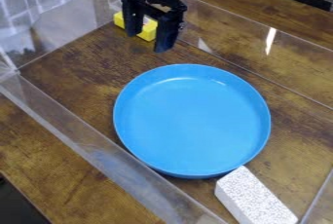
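Observation:
The black gripper (155,28) hangs at the top centre of the camera view, fingers pointing down and apart, open. A yellow object (132,25) sits at the back on the wooden surface, partly behind the gripper; whether they touch, I cannot tell. A large blue plate (192,121) lies in front of the gripper, empty.
A white speckled block (254,197) lies at the front right, near the plate. Clear transparent walls (92,155) edge the wooden surface. Bare wood (72,82) shows left of the plate and to its right.

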